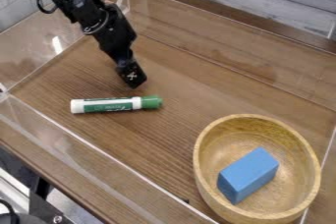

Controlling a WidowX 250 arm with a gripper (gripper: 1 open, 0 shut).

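Observation:
My black arm reaches in from the upper left, its gripper (129, 73) low over the wooden table at left of centre, open as far as the small dark fingers show. A white and green marker (108, 104) lies just below it, apart from the fingers. At the lower right a tan bowl (292, 134) holds a blue block (247, 173).
The table (210, 61) is bare across the middle and upper right. A clear edge strip runs along the left and lower left, with white tiled wall beyond at the upper left.

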